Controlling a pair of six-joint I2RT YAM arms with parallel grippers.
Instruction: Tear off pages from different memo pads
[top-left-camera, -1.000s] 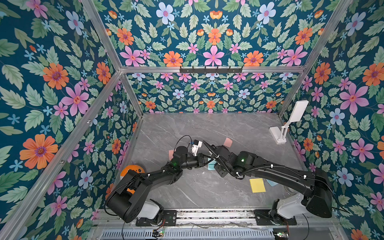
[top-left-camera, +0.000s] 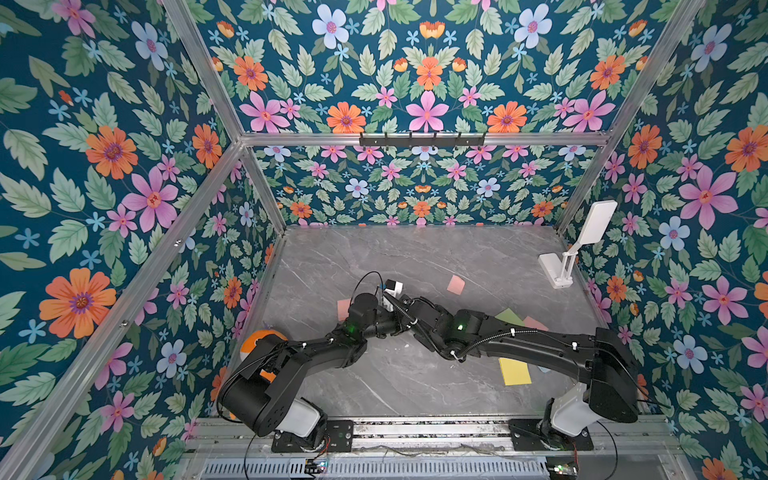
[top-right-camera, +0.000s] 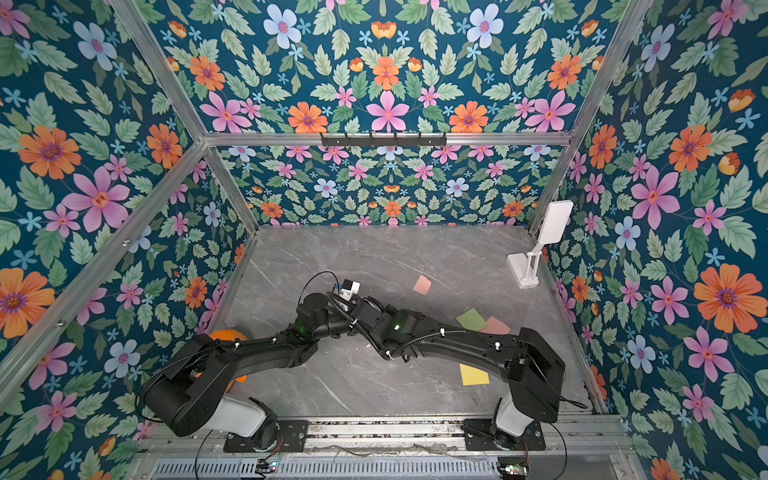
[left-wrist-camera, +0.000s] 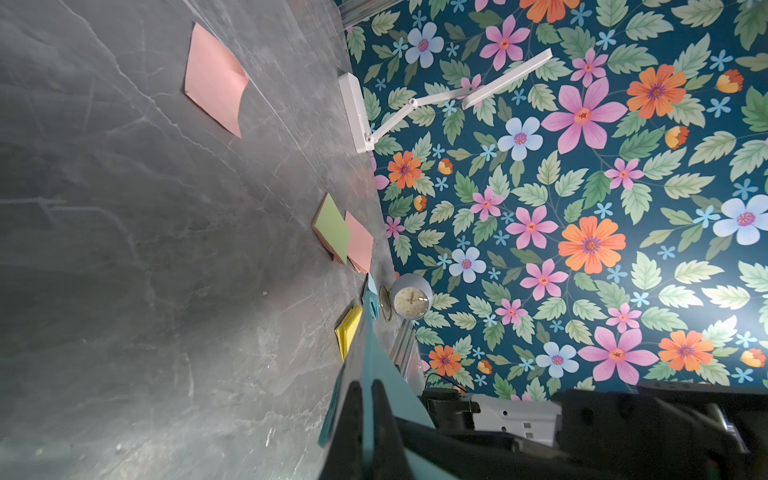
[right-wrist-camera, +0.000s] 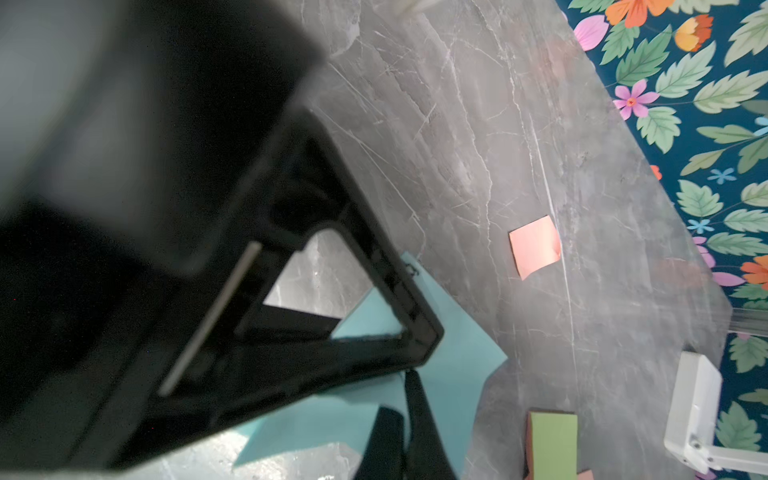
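A creased teal memo page (left-wrist-camera: 400, 392) is pinched in my left gripper, which is shut on it. In the right wrist view the same page (right-wrist-camera: 460, 352) spreads behind the left gripper's black tip. My right gripper is shut right beside that page, and no sheet shows clearly between its fingers. From above, the two grippers meet over mid-table, hiding the page. To the right lie a green pad (top-left-camera: 509, 317), a pink pad (top-right-camera: 495, 325) and a yellow pad (top-left-camera: 515, 371). A light blue pad (left-wrist-camera: 370, 300) sits beyond them, mostly covered.
A loose pink page (top-left-camera: 456, 284) rests on the table behind the arms, and another pink piece (top-left-camera: 343, 309) shows at the left arm. A white lamp (top-left-camera: 560, 268) stands back right. Something orange (top-left-camera: 260, 340) is at the left edge. The back of the table is mostly clear.
The right arm has moved left toward the left gripper, covering the teal page seen between them earlier. The left arm has barely shifted.
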